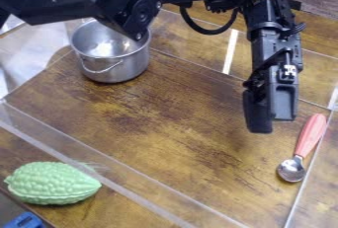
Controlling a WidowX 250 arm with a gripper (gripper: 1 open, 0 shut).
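Note:
My black gripper (pixel 267 114) points down over the right side of the wooden table (pixel 158 143), open, with nothing seen between its fingers. Just right of and below it lies a scoop with a pink handle (pixel 309 137) and a round metal head. A steel pot (pixel 114 66) stands at the back left, partly behind my arm. A pale green bumpy gourd (pixel 50 183) lies at the front left.
The middle of the table is clear. A blue object (pixel 22 221) is cut off at the bottom left corner. Clear strips or edges cross the table along the left and right.

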